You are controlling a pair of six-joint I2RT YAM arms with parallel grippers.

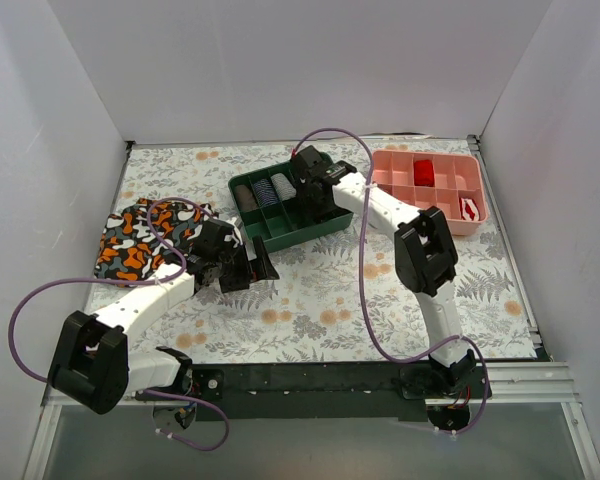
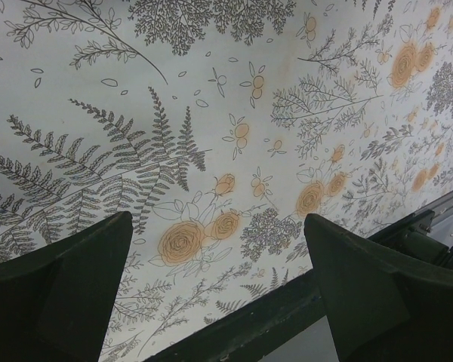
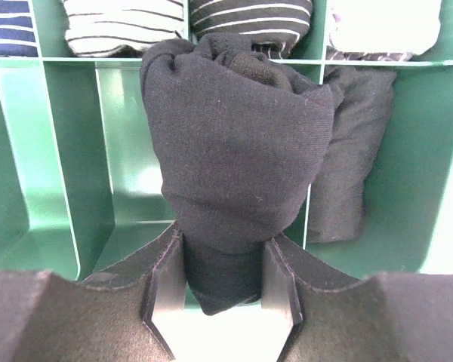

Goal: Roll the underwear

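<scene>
Pinched by its lower end, a rolled piece of dark grey underwear [image 3: 238,143] is held by my right gripper, which is shut on it. The roll hangs over the front row of the green divided box [image 3: 128,151], above an empty compartment and overlapping a divider. Another dark roll [image 3: 351,151] lies in the compartment to its right. In the top view my right arm covers that part of the box [image 1: 290,240]. My left gripper stands open over bare patterned cloth, with nothing between its fingers.
Striped and plain rolls [image 3: 121,26] fill the box's back row. At the right, a pink divided box [image 1: 400,170] holds a red roll [image 1: 423,173] and a red-white one [image 1: 469,209]. An orange, black and white cloth [image 1: 130,245] lies at the left. The middle front is clear.
</scene>
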